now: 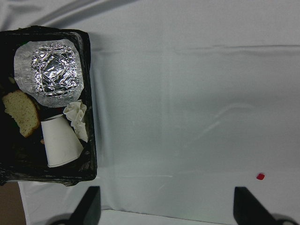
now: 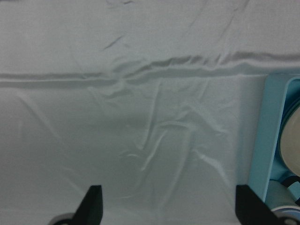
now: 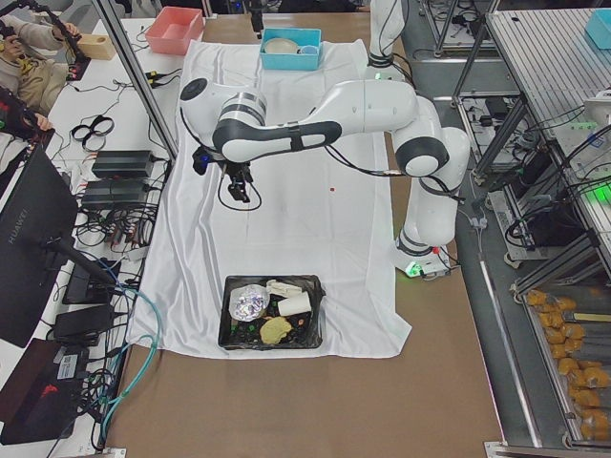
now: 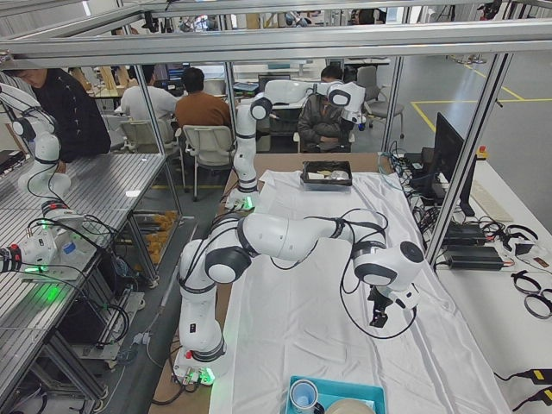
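Observation:
A black tray (image 1: 92,140) on the white cloth holds a foil container (image 1: 49,72), a bread slice (image 1: 21,112), a white paper cup (image 1: 61,143) and crumpled tissue (image 1: 75,117). My left gripper hangs over the cloth, fingertips apart, with the tray to its left and a small red piece (image 1: 260,176) on its right. My right gripper is also open over bare cloth, beside a blue bin (image 2: 262,140) holding a plate (image 2: 293,140) and a mug (image 2: 281,201).
A pink bin (image 3: 175,31) stands on the side table (image 3: 105,57) with cables and a monitor (image 3: 33,248). The middle of the white cloth is clear; metal frame posts border the workspace.

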